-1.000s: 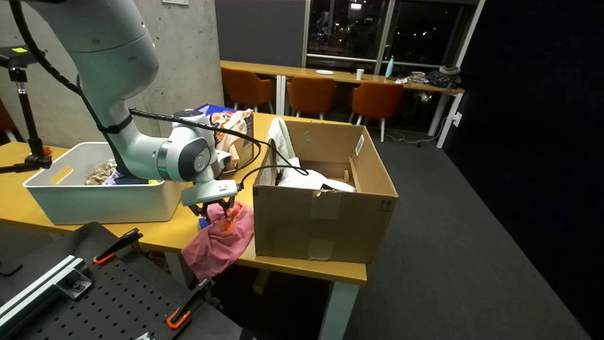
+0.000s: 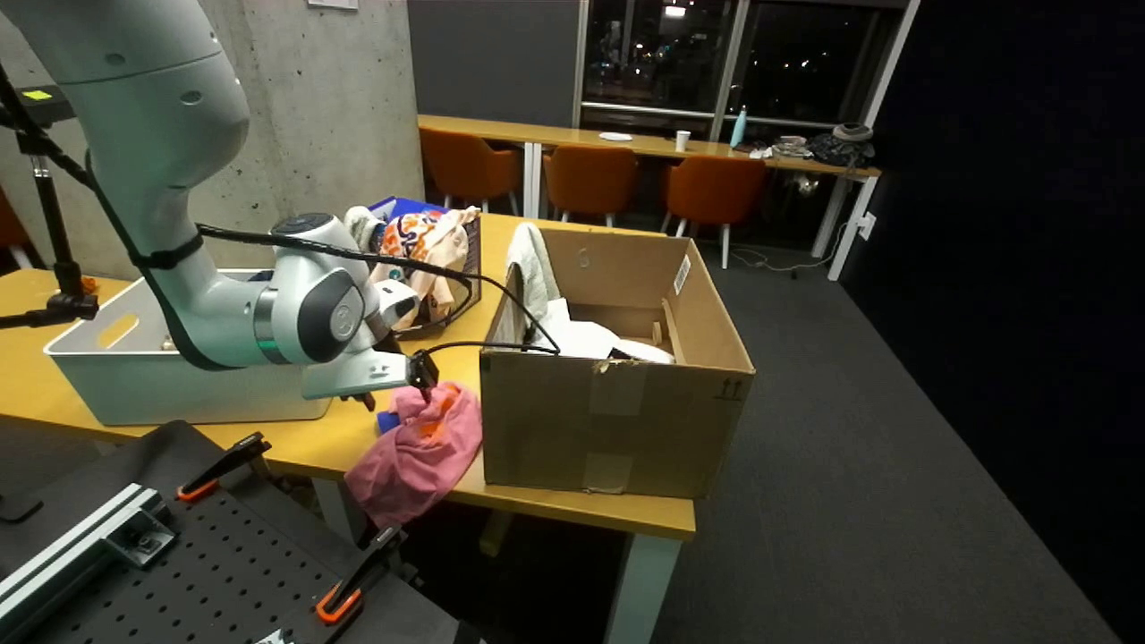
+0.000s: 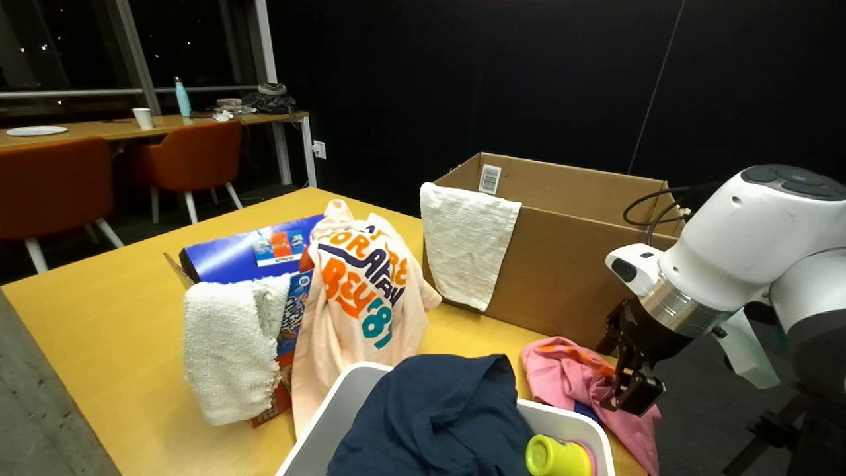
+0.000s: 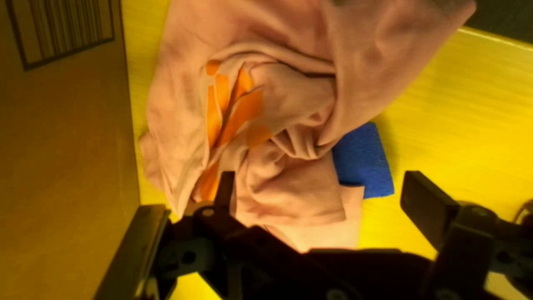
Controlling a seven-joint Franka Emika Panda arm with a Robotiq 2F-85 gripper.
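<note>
A crumpled pink cloth (image 2: 424, 451) with orange print lies on the yellow table and droops over its front edge. From under it pokes a blue piece (image 4: 363, 162) of fabric or sponge; I cannot tell which. My gripper is open above the near part of the cloth, its fingers (image 4: 428, 207) wide apart and nothing held. In exterior view 2 the gripper (image 3: 620, 374) hangs between the cardboard box and the white bin, over the pink cloth (image 3: 567, 369).
Right beside the cloth rises a tall cardboard box (image 2: 558, 429), a white towel (image 3: 469, 242) over its wall. A white bin (image 2: 204, 388) holds dark cloth (image 3: 432, 420) and a yellow cup (image 3: 557, 457). Behind stand boxes draped with a printed shirt (image 3: 365, 301) and a white towel (image 3: 230, 341).
In exterior view 1 the arm has shifted left and the gripper has tilted, now standing more toward the bin. The pink cloth has stayed where it was.
</note>
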